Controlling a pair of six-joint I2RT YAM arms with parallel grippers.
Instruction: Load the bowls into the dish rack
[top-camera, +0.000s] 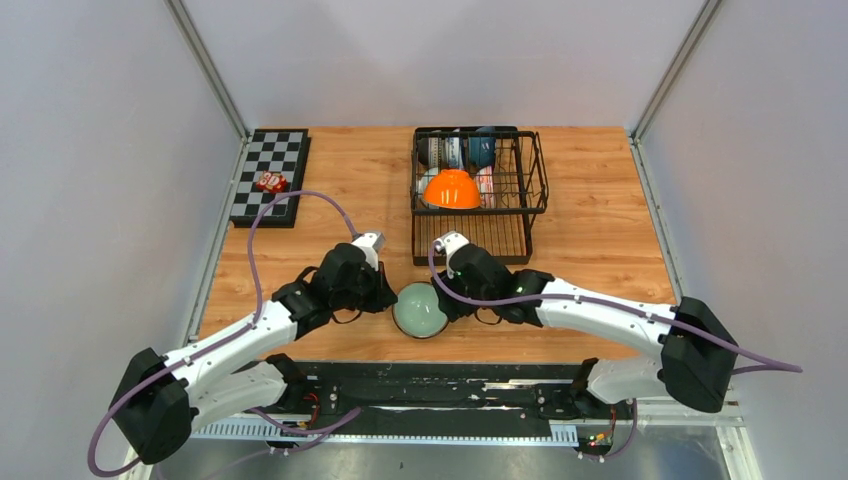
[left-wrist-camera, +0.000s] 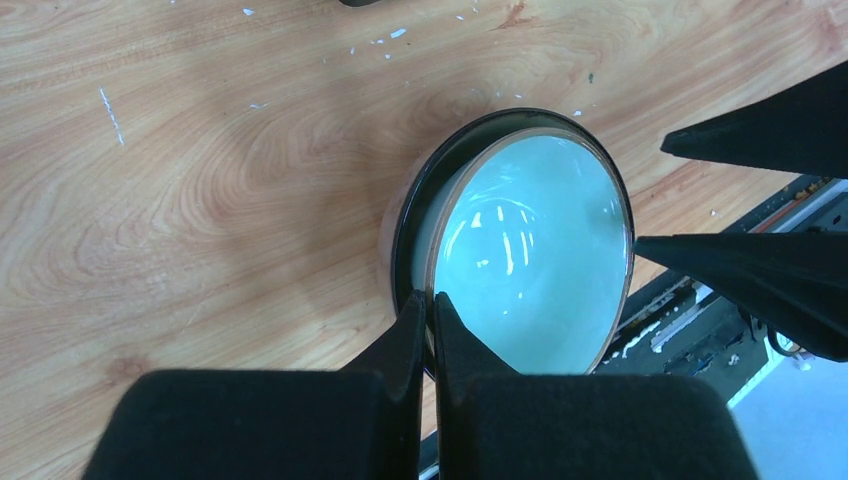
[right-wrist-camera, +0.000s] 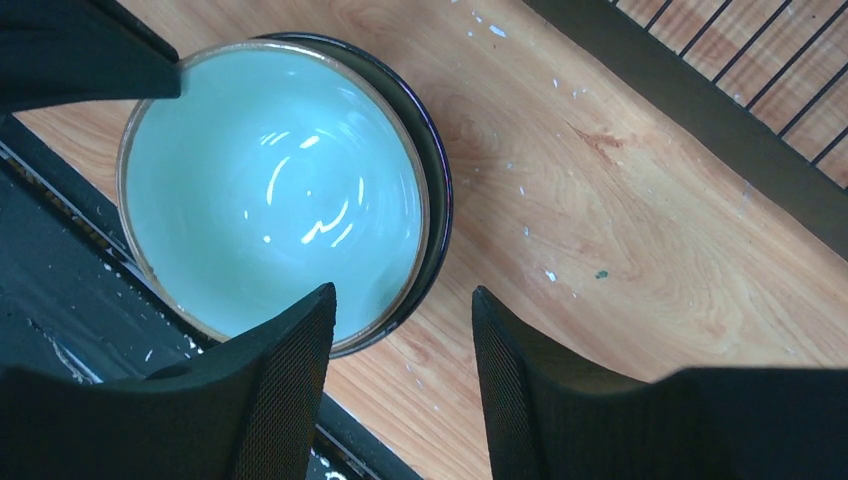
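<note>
A mint bowl (top-camera: 418, 309) (left-wrist-camera: 528, 250) (right-wrist-camera: 275, 190) with a dark one beneath it lies on the table in front of the dish rack (top-camera: 475, 235). My left gripper is shut at the bowls' left rim; whether anything thin is between its tips is unclear. My right gripper stands part open just beside the bowls' right rim, with nothing visible between its fingers. The rack's upper tier holds several bowls and cups, with an orange bowl (top-camera: 452, 186) at its front.
A checkered board (top-camera: 270, 150) with a red packet (top-camera: 271, 182) sits at back left. The table right of the rack is clear. The black front edge (right-wrist-camera: 50, 280) runs close below the bowls.
</note>
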